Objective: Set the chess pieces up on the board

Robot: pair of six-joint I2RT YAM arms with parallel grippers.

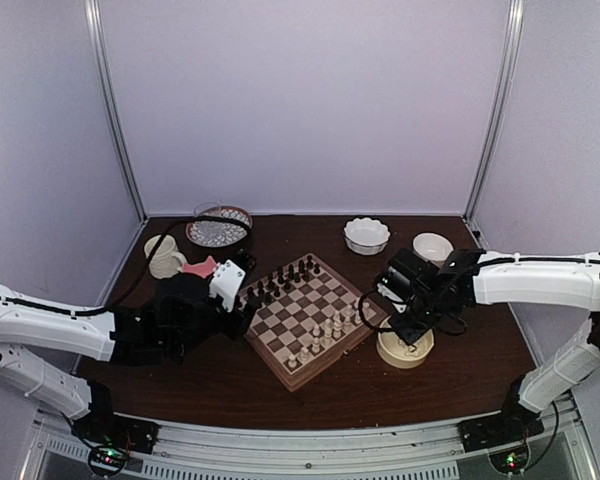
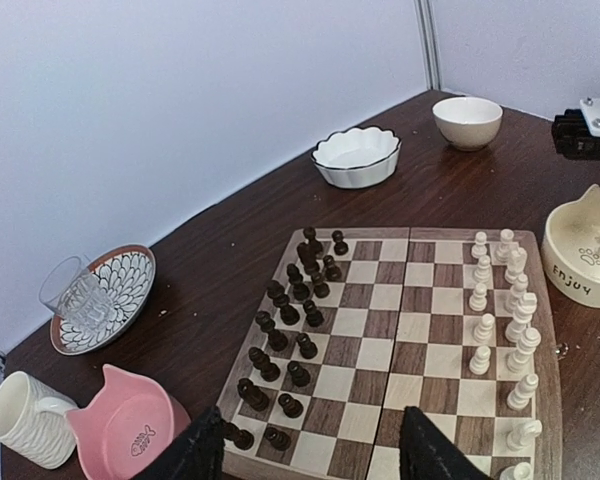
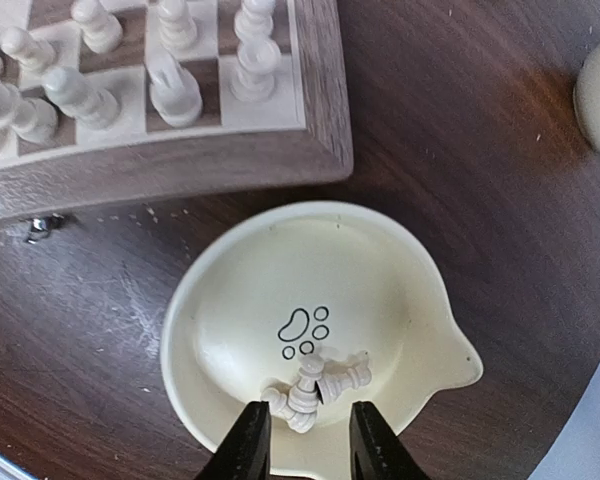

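Observation:
The chessboard (image 2: 370, 400) holds dark pieces (image 2: 299, 374) along one side and white pieces (image 2: 524, 433) along the other. A cream bowl (image 3: 230, 290) printed with a paw holds several white pieces (image 3: 303, 400) lying down. My right gripper hangs open over this bowl, with nothing between its fingers. My left gripper is open at the board's left side, facing across it, with nothing between its fingers.
A pink bowl (image 2: 120, 420), a white mug (image 2: 25, 425) and a plate (image 2: 130, 270) with a glass stand at the left. Two white bowls, one scalloped (image 2: 355, 170) and one plain (image 2: 467, 115), are at the back right.

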